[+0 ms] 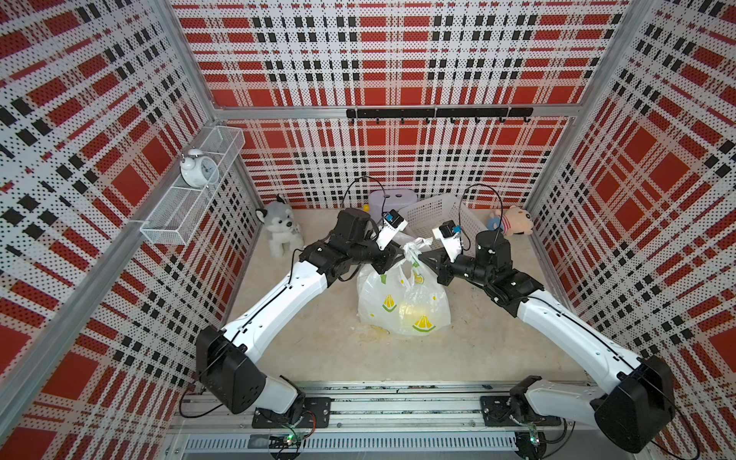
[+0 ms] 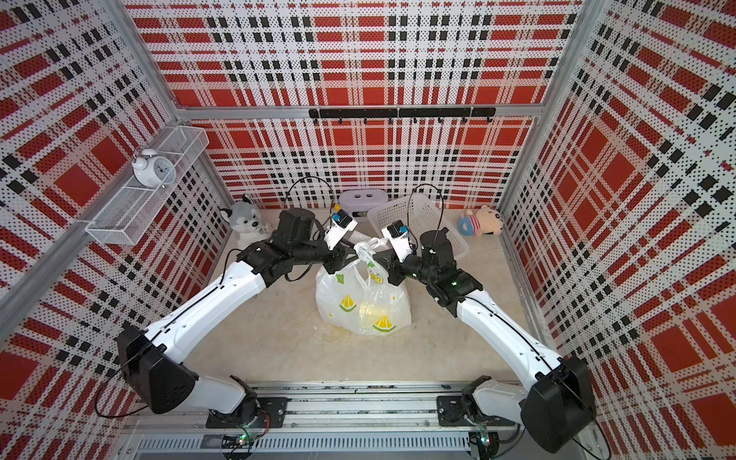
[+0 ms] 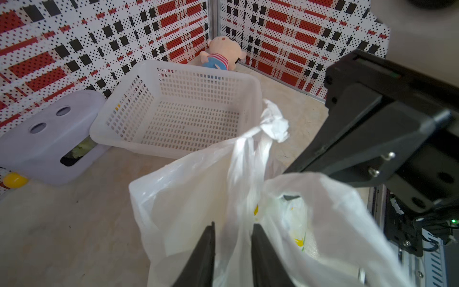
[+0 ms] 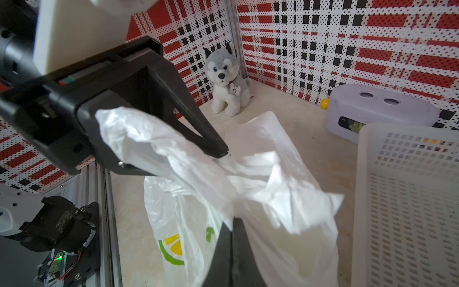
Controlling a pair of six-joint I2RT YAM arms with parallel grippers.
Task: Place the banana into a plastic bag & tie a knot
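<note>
A white plastic bag (image 1: 402, 299) printed with yellow-green fruit stands upright on the table, its two handles gathered at the top between my grippers. In the left wrist view, my left gripper is part open. A twisted strip of the bag (image 3: 239, 186) runs between its fingers without being pinched. My right gripper has its fingers pressed together, with a bag handle (image 4: 167, 148) coming out of them. Both grippers are close together and face each other across the bag's top. No banana can be made out; the bag's inside is hidden.
A white basket (image 1: 437, 211) and a lilac box (image 1: 392, 201) stand behind the bag. A husky plush (image 1: 281, 224) sits at back left, another plush toy (image 1: 517, 220) at back right. The table's front is clear.
</note>
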